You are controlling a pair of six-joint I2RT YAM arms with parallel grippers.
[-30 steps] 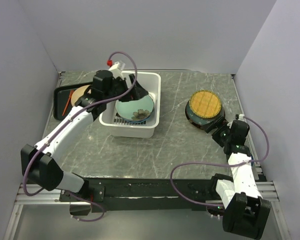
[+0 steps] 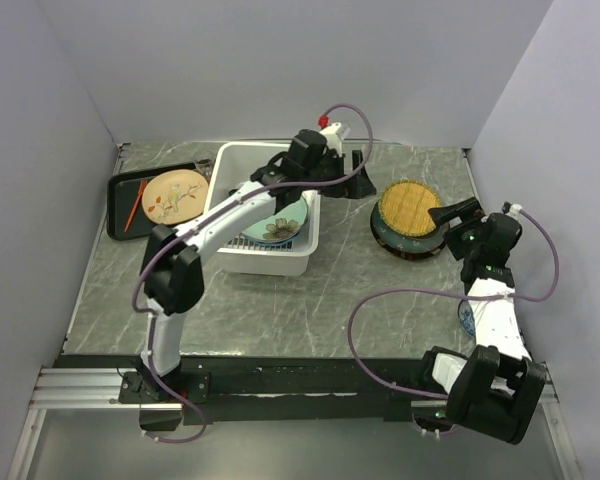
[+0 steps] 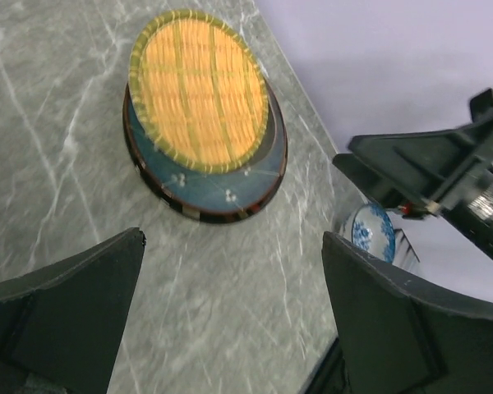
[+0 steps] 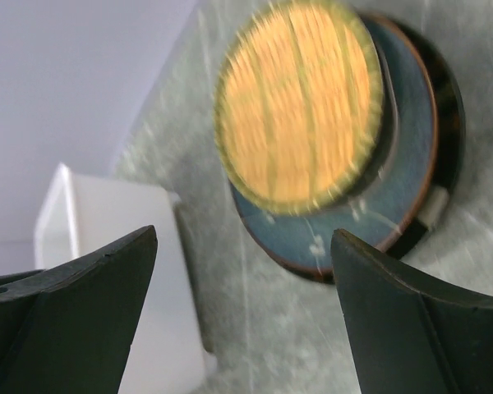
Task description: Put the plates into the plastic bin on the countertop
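A stack of plates sits on the right of the countertop: a yellow woven-pattern plate point(image 2: 410, 207) on dark blue plates point(image 3: 230, 189). In the white bin point(image 2: 265, 262) lies a pale teal plate with a flower point(image 2: 260, 228). My left gripper point(image 2: 360, 172) hangs open above the counter between bin and stack, nothing between its fingers. My right gripper point(image 2: 447, 218) stands open over the stack's right side, also empty.
A dark tray point(image 2: 125, 215) with a beige floral plate point(image 2: 174, 197) is at the far left. A blue patterned item point(image 3: 374, 232) lies at the right edge. The counter's front middle is clear; walls bound the back and sides.
My left gripper has moved right, from over the bin to near the stack. My right gripper has moved toward the back, closer over the stack.
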